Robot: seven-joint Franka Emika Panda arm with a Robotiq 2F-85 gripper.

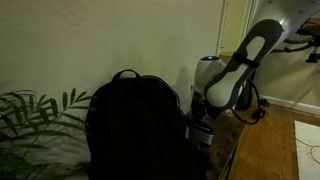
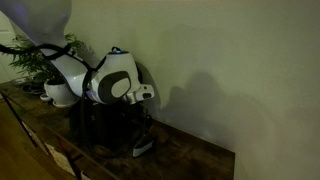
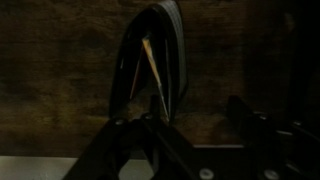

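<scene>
A dark, narrow, open-topped holder (image 3: 178,45) lies under my gripper in the wrist view, with a thin brown stick (image 3: 151,60) inside it. My gripper has its dark fingers apart; the left finger (image 3: 152,112) overlaps the holder's near end, while the right one is over bare wood. Whether the left finger touches the holder cannot be told in this dim light. A pale-sided object, apparently this holder, appears below the hand in exterior view 1 (image 1: 201,134) and exterior view 2 (image 2: 143,147).
A large black bag (image 1: 138,125) stands close beside the arm, against the wall. Leafy plants (image 1: 38,120) are farther left. The dark wooden top (image 2: 195,158) is bare toward its right end in exterior view 2.
</scene>
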